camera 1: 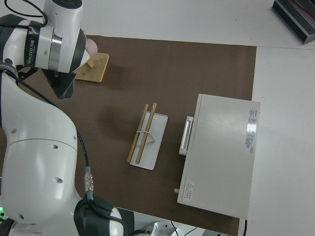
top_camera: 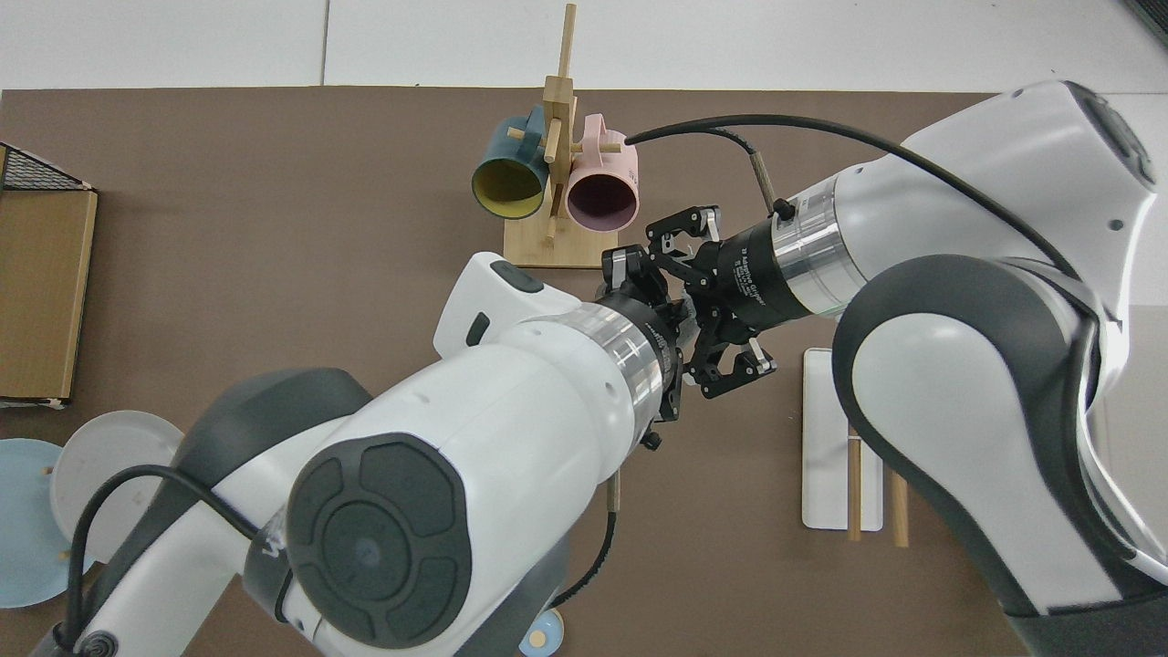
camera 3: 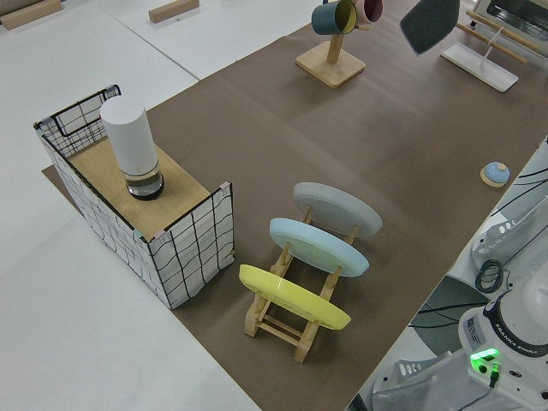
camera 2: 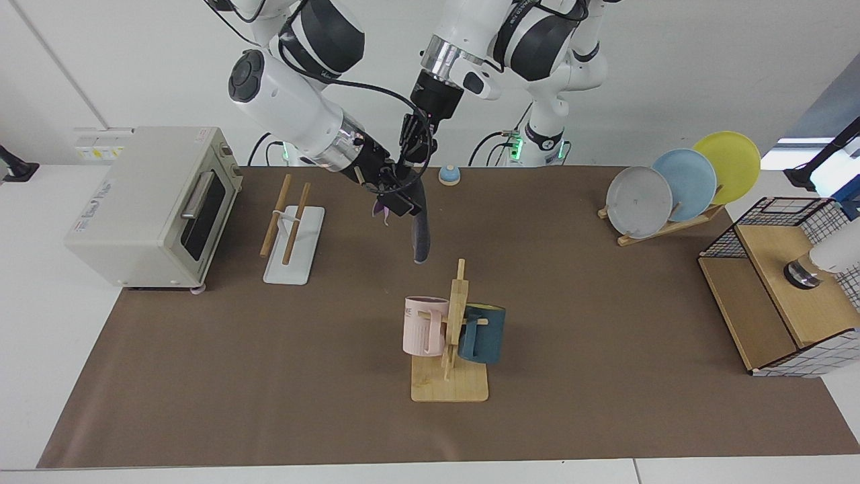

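Note:
My two grippers meet over the middle of the mat. In the top view the right-hand arm's black gripper (top_camera: 706, 312) spans round the other arm's gripper (top_camera: 646, 307); their fingertips are largely hidden. In the left view both black grippers (camera 2: 411, 161) hang together with a dark grey, elongated object (camera 2: 420, 230) and a small purple piece below them. Which gripper holds it, and how the fingers stand, I cannot tell.
A mug tree (camera 2: 447, 387) with pink and teal mugs, a plate rack with plates (camera 3: 300, 295), a white rack with wooden rods (camera 1: 147, 160), a wire shelf (camera 3: 171, 197), a small blue object (camera 3: 495, 174) and a white appliance (camera 1: 216, 152) surround them.

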